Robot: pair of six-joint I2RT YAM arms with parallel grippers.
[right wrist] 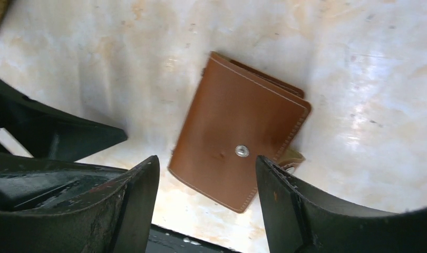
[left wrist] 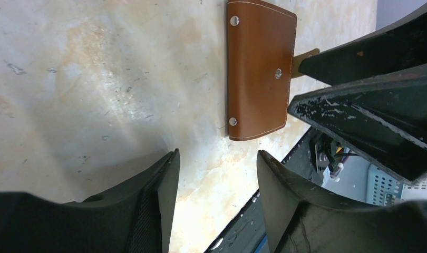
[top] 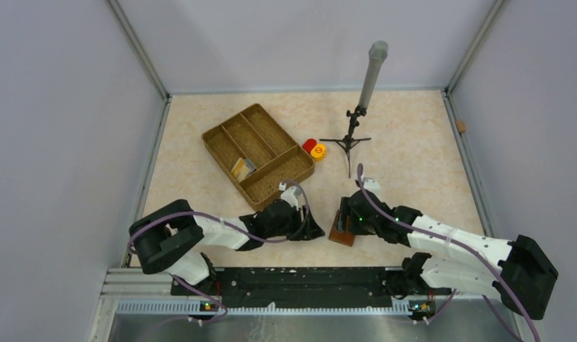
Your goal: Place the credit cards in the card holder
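The brown leather card holder lies closed on the table near the front, with its snaps showing in the left wrist view. My right gripper is open over the holder, which lies below and beyond its fingertips in the right wrist view; nothing is held. Just left of the holder, my left gripper also stands open, its gap empty. Yellowish and grey flat pieces that look like cards rest in a compartment of the brown box. Whether any cards are inside the holder is hidden.
The divided brown box stands behind my left arm. Beside it are a red and yellow item and a black tripod. The two grippers are close together. Table space at the right rear is clear.
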